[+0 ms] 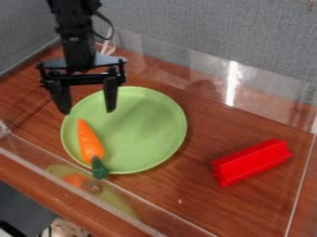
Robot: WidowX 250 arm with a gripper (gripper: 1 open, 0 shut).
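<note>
My black gripper point(87, 100) hangs open above the upper left part of a green plate point(139, 127), nothing between its fingers. An orange toy carrot point(89, 143) with a green top lies on the left part of the plate, below and slightly right of the gripper. A red block point(251, 163) lies on the wooden table at the right, apart from the plate.
The wooden table point(198, 199) has clear walls along its back and front edges. The table is bare between plate and block and at the back right. A grey padded wall point(247, 37) stands behind.
</note>
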